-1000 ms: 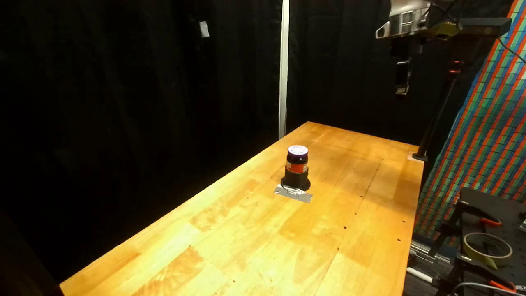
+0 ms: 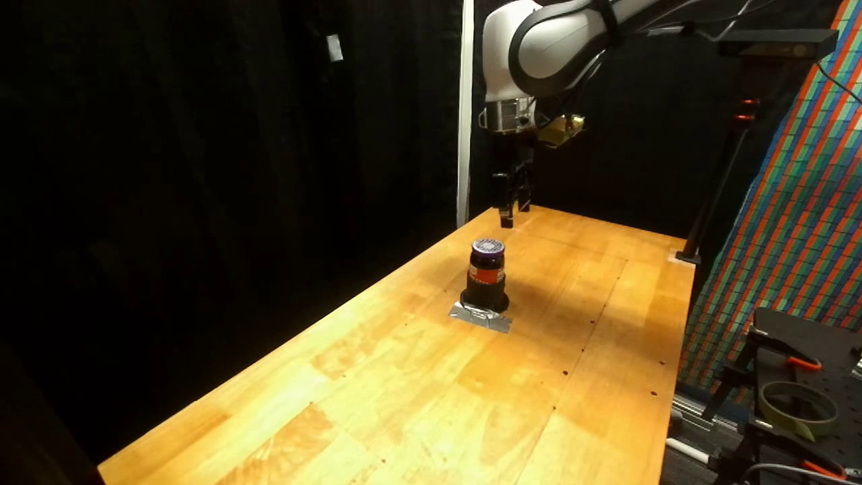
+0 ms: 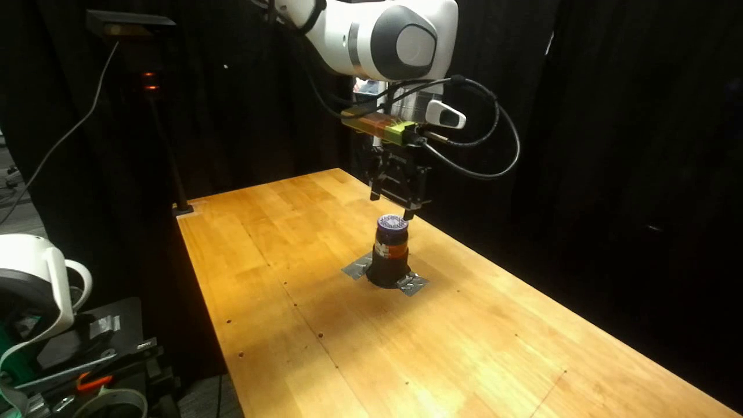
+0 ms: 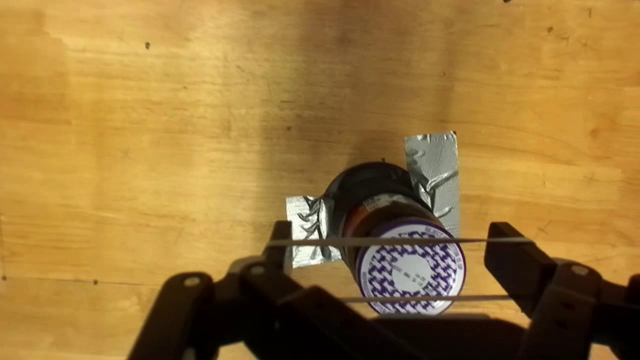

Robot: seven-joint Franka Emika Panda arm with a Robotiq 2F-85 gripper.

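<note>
A jar with a purple-and-white patterned lid [image 4: 411, 270] and an orange label [image 2: 487, 275] stands upright in a black round holder [image 3: 388, 270]. Silver tape [image 4: 436, 174] fixes the holder to the wooden table. My gripper [image 3: 393, 204] is above the table near the jar, its fingertips higher than the lid. Seen from the wrist, the fingers [image 4: 510, 258] stand wide apart, with the lid between them in the picture but below them. Two thin pale bands [image 4: 396, 242] stretch across from finger to finger. The gripper is open and grips nothing.
The rest of the wooden table [image 2: 452, 388] is bare. A dark post [image 2: 719, 186] rises at its far corner. Beyond the table's side is a black cart [image 2: 808, 339] with clamps and a tape roll [image 2: 798, 407].
From the upper right of exterior view 1, the arm has moved left and lower, bringing the gripper close above the jar. The jar and holder have stayed put.
</note>
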